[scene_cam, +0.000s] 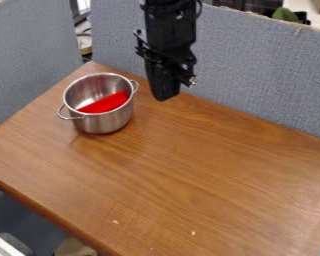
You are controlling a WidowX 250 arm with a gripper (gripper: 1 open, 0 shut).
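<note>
A steel pot (97,118) with two wire handles stands on the left part of the wooden table, a red object (104,103) lying inside it. My black gripper (168,79) hangs above the table to the right of the pot and higher than its rim, clear of it. Whether its fingers are open or shut is hard to make out, and I see no object clearly between them.
Grey padded walls (260,71) border the table at the back and left. The middle, front and right of the tabletop are clear.
</note>
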